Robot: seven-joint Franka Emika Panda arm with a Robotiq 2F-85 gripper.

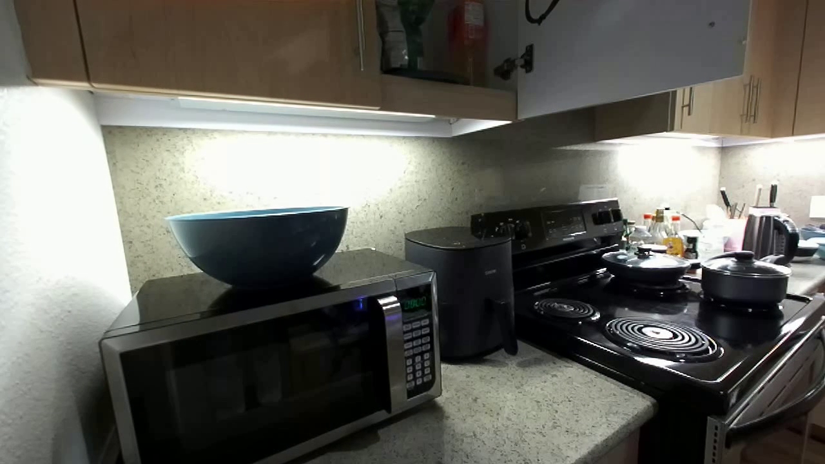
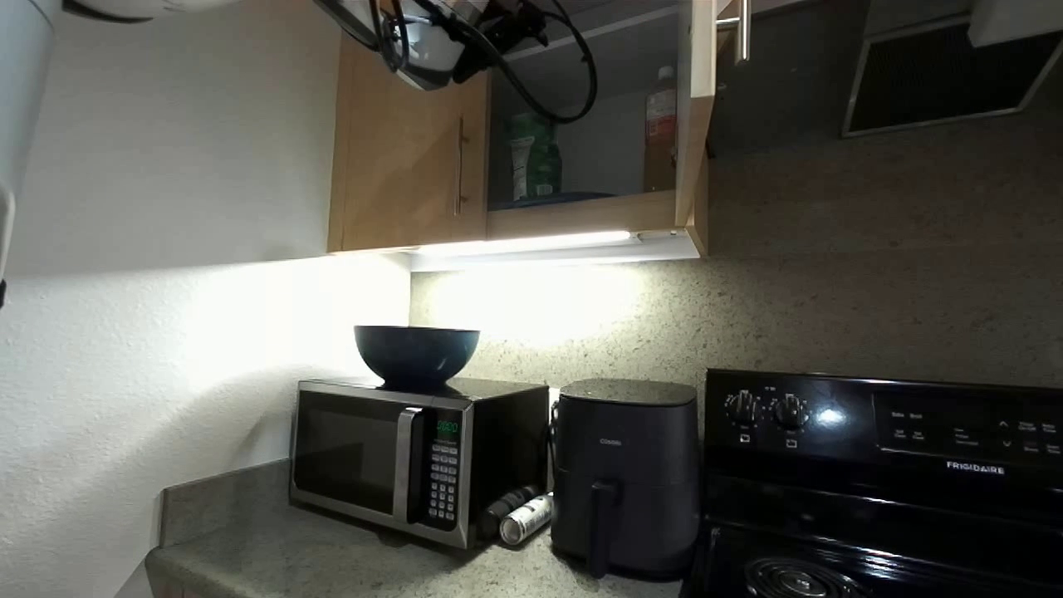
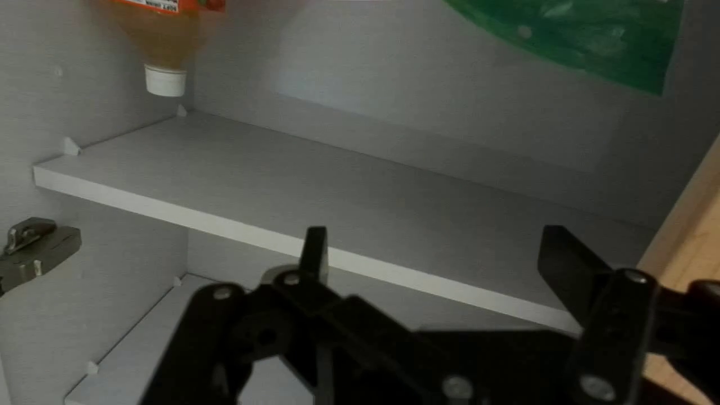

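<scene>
In the wrist view my gripper stands open, with its dark fingers [image 3: 314, 253] wide apart and nothing between them. It faces the inside of an upper cabinet, and a bare grey shelf [image 3: 378, 192] crosses behind the fingers. This view seems upside down, as a bottle [image 3: 162, 40] with a white cap shows cap-down at upper left. A green bag [image 3: 594, 34] is partly visible at upper right. In exterior view 2, part of the arm [image 2: 428, 55] with its black cable hangs before the open cabinet; its fingertips cannot be made out there.
The open cabinet door [image 1: 634, 46] sticks out toward the stove [image 1: 611, 309]. Below the cabinet, a large blue bowl [image 1: 263, 243] rests on the microwave [image 1: 271, 371], beside a black air fryer [image 1: 464, 294]. A pot [image 1: 742, 280] and a lidded pan [image 1: 646, 267] occupy burners.
</scene>
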